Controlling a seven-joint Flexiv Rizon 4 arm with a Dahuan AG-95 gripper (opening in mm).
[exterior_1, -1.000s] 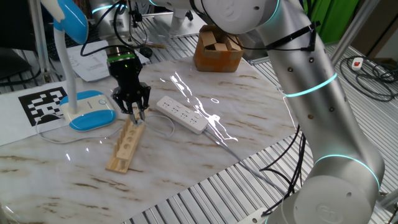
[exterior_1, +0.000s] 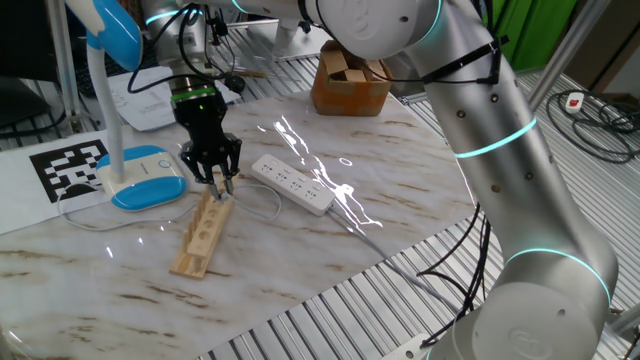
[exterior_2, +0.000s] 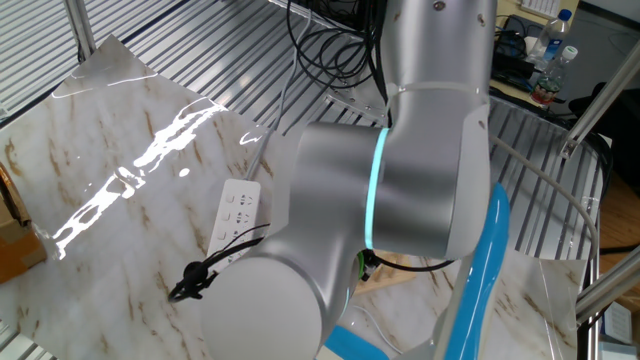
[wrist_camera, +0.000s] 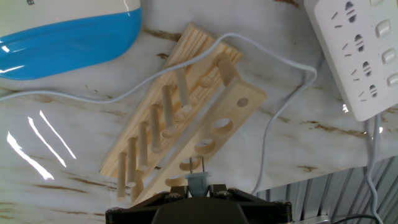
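Note:
In the wrist view, my gripper is shut on a small grey plug (wrist_camera: 198, 182) whose two thin metal prongs point away from the fingers. Beneath it on the table lies a wooden rack (wrist_camera: 208, 138), with a row of pegs on one side and a bar with round holes on the other. Exterior view 1 has the gripper (exterior_1: 222, 190) over the rack's far end; contact there cannot be told. A white power strip (exterior_1: 292, 184) with several sockets lies to the right. In exterior view 2 the arm hides the gripper.
A blue-and-white lamp base (exterior_1: 143, 180) stands left of the gripper. A thin white cable (wrist_camera: 273, 55) crosses the rack and loops back towards the gripper. At the back sits a cardboard box (exterior_1: 350, 90). The marble-patterned table is clear in front.
The gripper, rack and power strip look unchanged over the last second. Only the large arm links at the right have shifted very slightly.

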